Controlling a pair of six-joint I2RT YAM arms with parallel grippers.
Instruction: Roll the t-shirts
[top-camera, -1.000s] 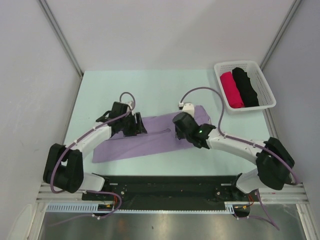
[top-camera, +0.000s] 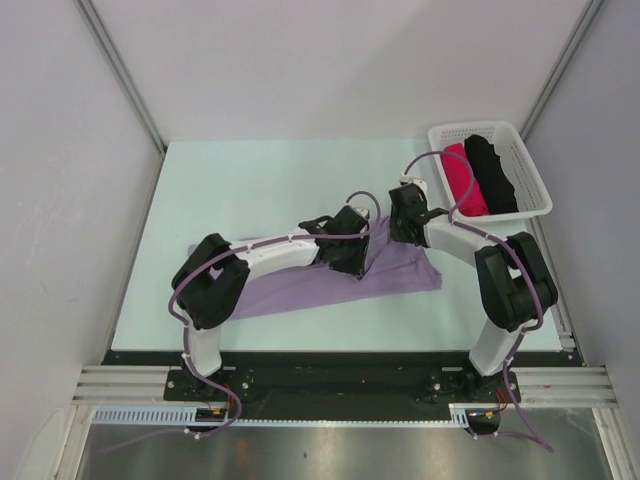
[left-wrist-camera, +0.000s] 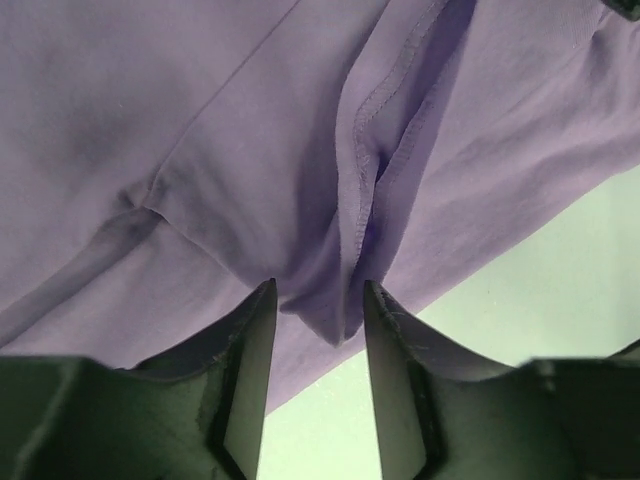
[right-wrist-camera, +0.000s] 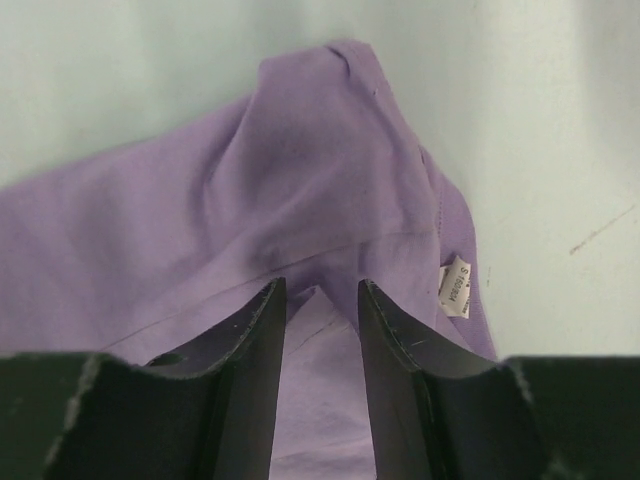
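Note:
A lavender T-shirt (top-camera: 280, 295) lies spread on the pale table beneath both grippers, with folded edges and creases. My left gripper is over its middle, fingertips part open around a raised hem fold (left-wrist-camera: 352, 220). My right gripper is above the shirt's right part, part open, with a small fold tip between or just below its fingertips; a white label (right-wrist-camera: 454, 287) shows beside it. Whether either gripper touches the cloth is not clear.
A white basket (top-camera: 538, 200) at the back right holds a red roll (top-camera: 462, 175) and a black roll (top-camera: 490, 175). The table's back left and front strip are bare.
Over the last second both grippers moved right, the left to the shirt's middle and the right toward its back right part.

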